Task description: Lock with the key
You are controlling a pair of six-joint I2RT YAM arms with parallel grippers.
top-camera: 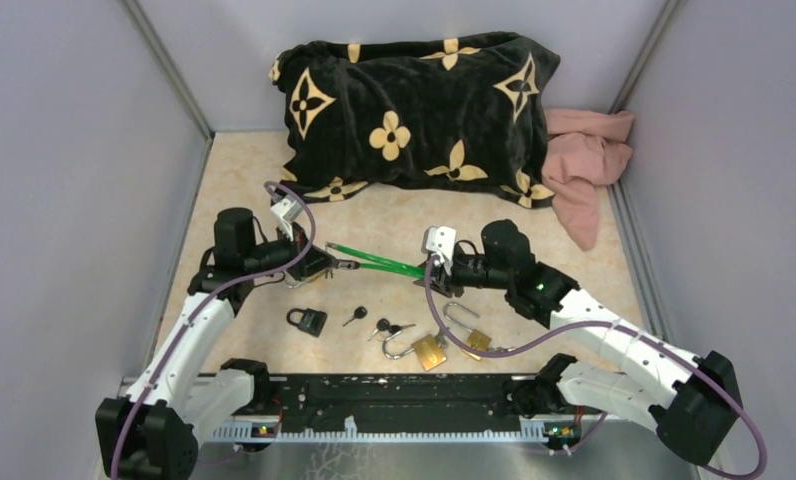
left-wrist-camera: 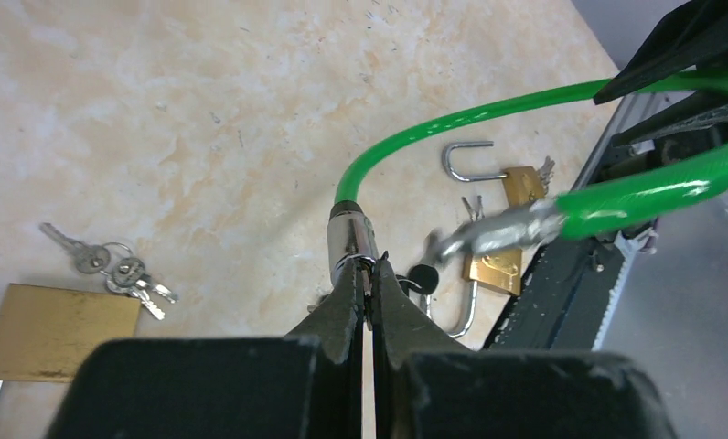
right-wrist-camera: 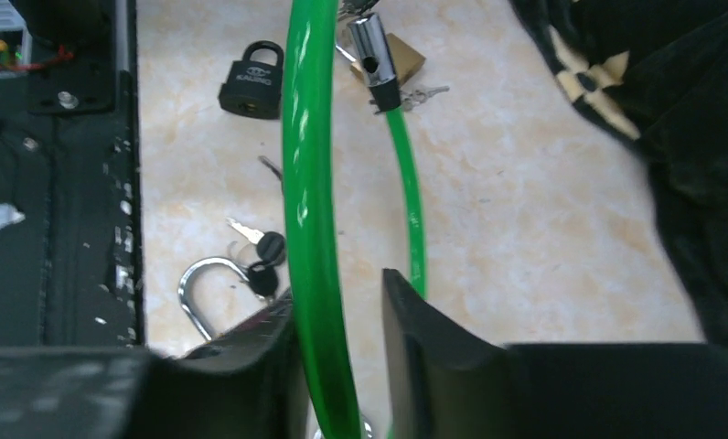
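The green cable lock (top-camera: 384, 262) is stretched between my grippers in the top view, bent into a loop. In the left wrist view its silver barrel (left-wrist-camera: 351, 240) stands at the tips of my left gripper, which is shut with a thin metal piece, apparently the key, between its fingers. The lock's other end, a blurred silver pin (left-wrist-camera: 497, 233), hangs free, apart from the barrel. My right gripper is partly open, with the green cable (right-wrist-camera: 310, 183) running past and between its fingers.
On the table lie a black padlock (top-camera: 307, 321), loose black-headed keys (top-camera: 355, 315) and brass padlocks (top-camera: 430, 352) near the front edge. A brass padlock (left-wrist-camera: 58, 331) with keys lies below my left gripper. A black patterned blanket (top-camera: 414, 120) and pink cloth (top-camera: 584, 160) fill the back.
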